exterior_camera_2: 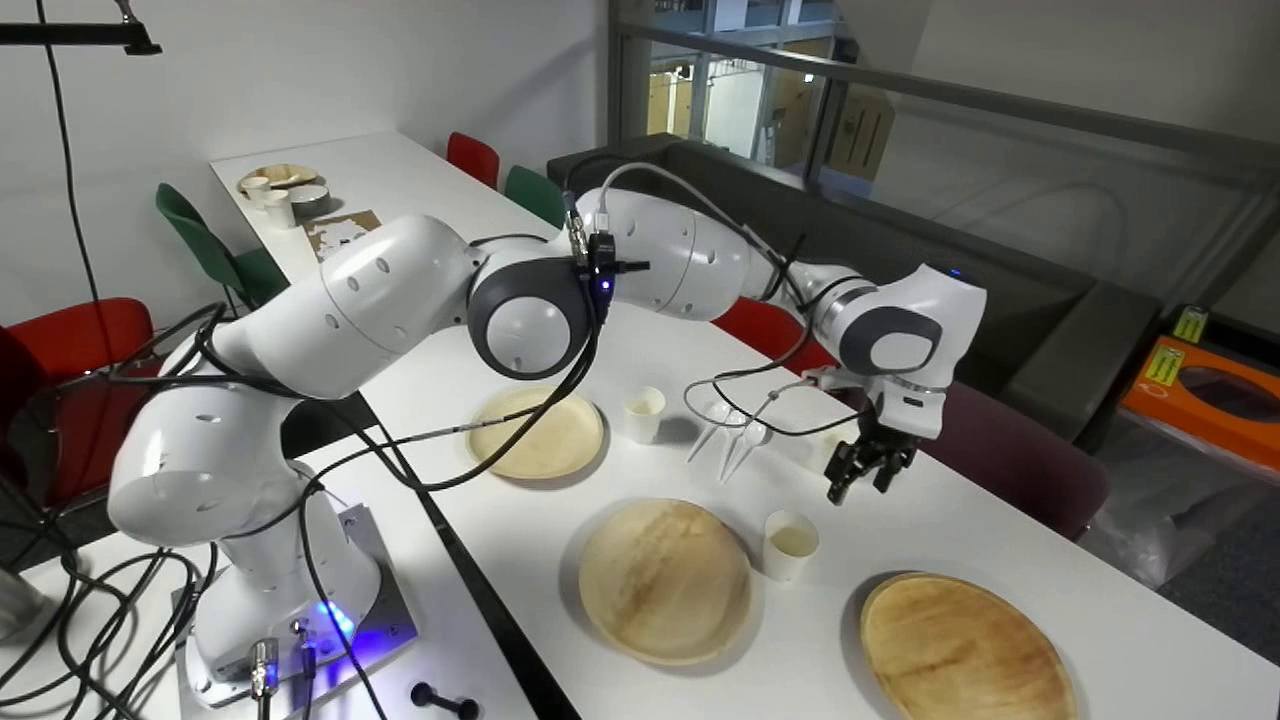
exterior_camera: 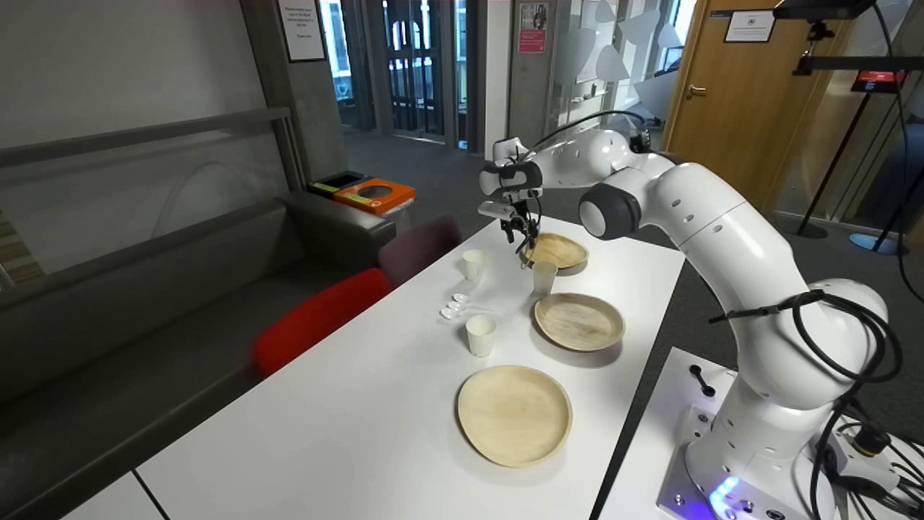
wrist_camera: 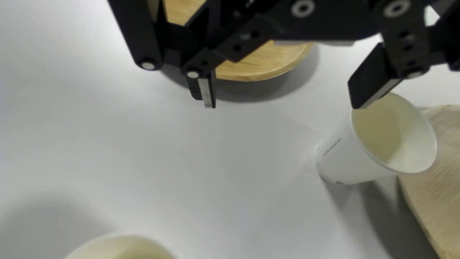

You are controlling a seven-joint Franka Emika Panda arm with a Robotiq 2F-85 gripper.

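My gripper is open above the table, its fingers wide apart with only bare white tabletop beneath the gap. In the wrist view a white cup [wrist_camera: 345, 155] stands just past the right finger, and the rim of another cup [wrist_camera: 125, 250] shows at the bottom edge. Exterior view 2 has the gripper [exterior_camera_2: 870, 474] raised beyond the middle cup [exterior_camera_2: 789, 546], apart from it. A further cup [exterior_camera_2: 644, 414] stands between the near plate [exterior_camera_2: 546, 434] and the white spoons [exterior_camera_2: 732, 438]. From exterior view 1, the far-left cup [exterior_camera: 473, 264] stands upright, clear of the gripper.
Wooden plates lie in a row: the near one [exterior_camera: 515, 416], a middle one [exterior_camera: 580, 321] and the far one [exterior_camera: 559, 250], which is close beside the gripper. Open tabletop [exterior_camera: 329, 416] lies at the front left. Loose cables hang from the arm.
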